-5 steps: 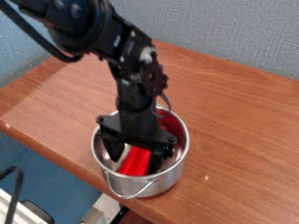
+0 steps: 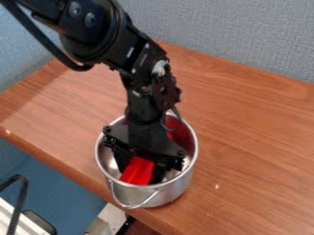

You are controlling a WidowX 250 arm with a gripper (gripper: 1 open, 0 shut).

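A metal pot (image 2: 167, 194) with a wire handle stands near the left front edge of the wooden table. My black gripper (image 2: 145, 162) reaches down into it from above, its wrist filling much of the opening. A red object (image 2: 139, 172) shows inside at the front, below the gripper, and more red shows at the back right of the pot. The fingertips are hidden in the pot, so what lies between them cannot be seen.
The wooden table (image 2: 245, 128) is clear to the right and at the back left. Its edge runs along the left, with blue floor below. A grey wall stands behind.
The gripper has shifted slightly within the pot over the last second. The pot stands in about the same place.
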